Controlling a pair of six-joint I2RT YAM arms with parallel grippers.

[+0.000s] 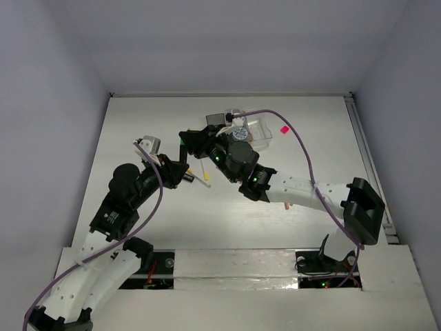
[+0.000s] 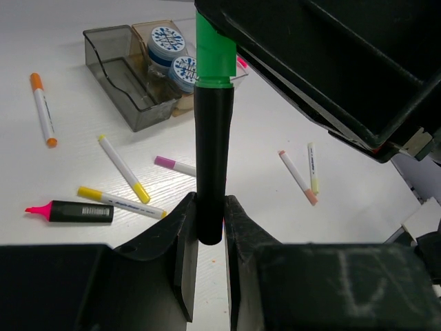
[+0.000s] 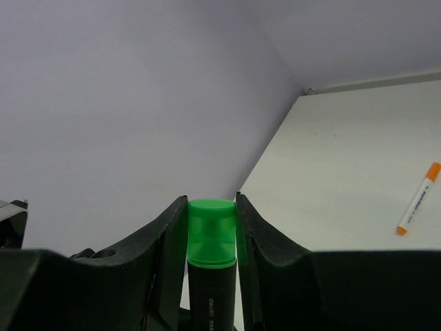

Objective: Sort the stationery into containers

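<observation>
In the left wrist view, a black highlighter with a green cap stands upright, my left gripper shut on the lower end of its black barrel. My right gripper has its fingers on either side of the green cap in the right wrist view; whether they grip it is hard to tell. A pink-tipped black highlighter lies uncapped on the table. Also lying there are yellow markers, a purple marker and an orange marker. Behind them is a grey see-through tray.
Two round blue-and-white tubs sit by the tray. A pink piece lies right of the tubs. Two more markers are farther right. Both arms meet closely above the table's left half; its front is clear.
</observation>
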